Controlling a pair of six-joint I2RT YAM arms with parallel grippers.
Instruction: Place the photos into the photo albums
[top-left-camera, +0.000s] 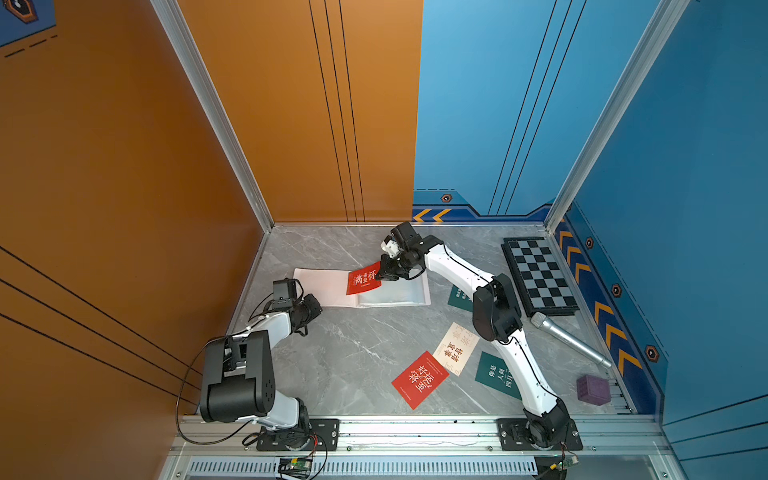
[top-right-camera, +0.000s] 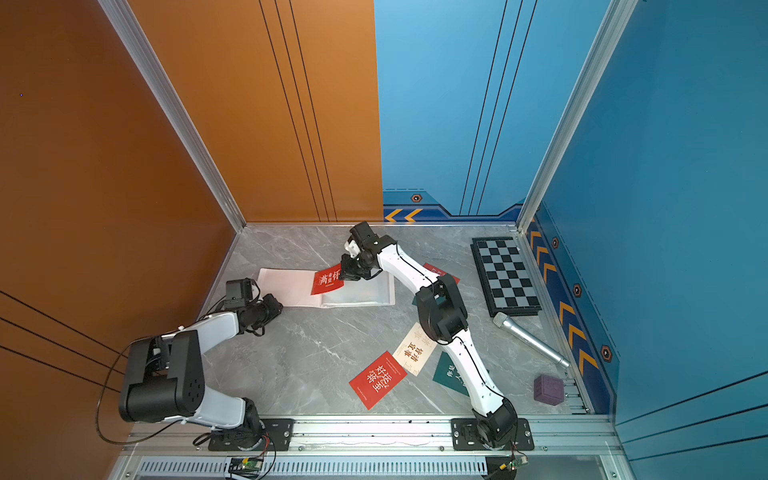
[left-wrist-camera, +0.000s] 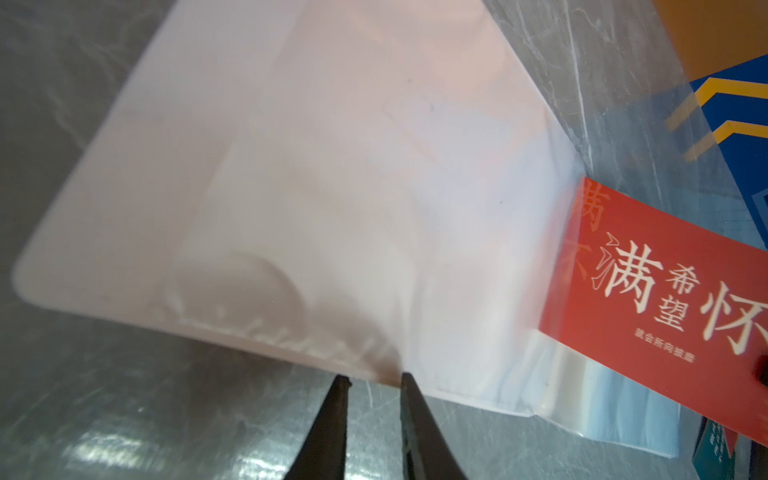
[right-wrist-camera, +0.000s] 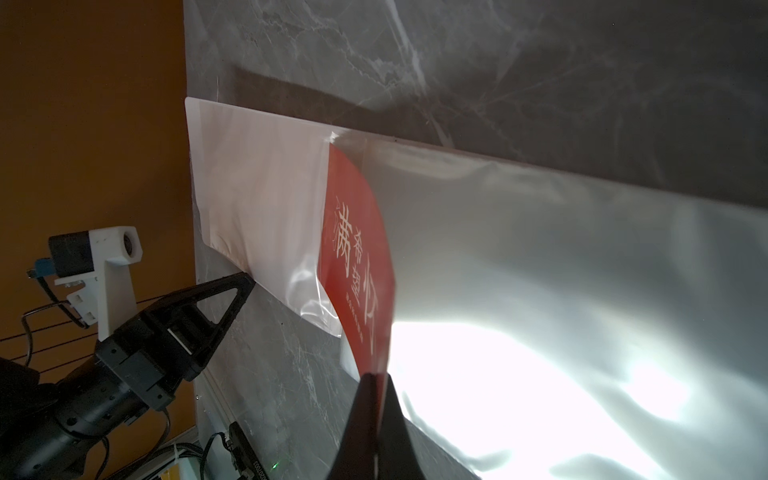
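The album (top-left-camera: 324, 288) lies open, a pale pink page on the left and a clear sleeve over the right side. My right gripper is shut on a red photo (right-wrist-camera: 352, 248) with white lettering, held above the album near its middle, its left end against the clear sleeve's edge. My left gripper is part open at the near edge of the pink page (left-wrist-camera: 336, 200), a gap between its fingertips; whether it grips the page edge is hard to see.
Loose photos lie front right: red (top-left-camera: 420, 379), cream (top-left-camera: 456, 349), dark green (top-left-camera: 492, 372), with more under my right arm. A checkerboard (top-left-camera: 537, 276), silver rod (top-left-camera: 572, 340) and purple block (top-left-camera: 593, 389) sit at the right. The front centre-left is clear.
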